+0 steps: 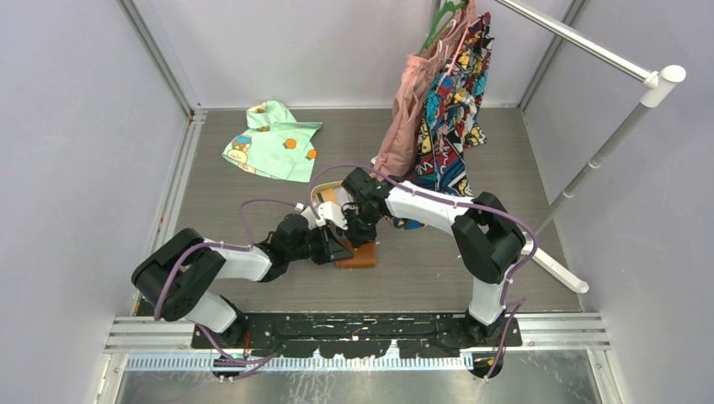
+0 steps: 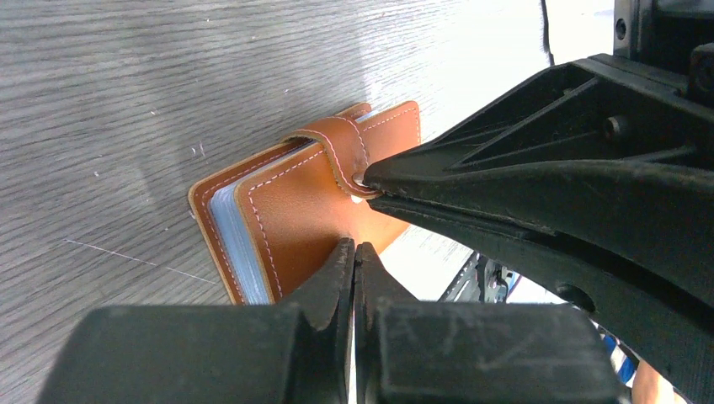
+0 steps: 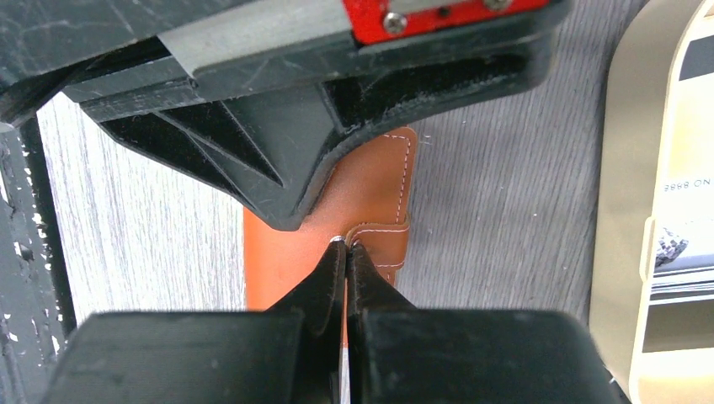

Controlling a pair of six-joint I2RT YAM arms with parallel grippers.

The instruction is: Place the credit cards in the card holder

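Observation:
The brown leather card holder lies on the table in front of the arms, its cover closed over clear sleeves. A stitched strap bends over from one long edge onto the cover. My right gripper is shut on the end of this strap, its fingertips low over the cover. Beside it my left gripper is shut with nothing visible between its fingers, its tips over the cover; whether they touch it, I cannot tell. Whether cards sit inside the sleeves is hidden.
An open beige box with a printed card inside stands just beyond the holder. A green cloth lies at the back left, and hanging clothes reach down at the back right. The table's front right holds the white foot of the clothes rack.

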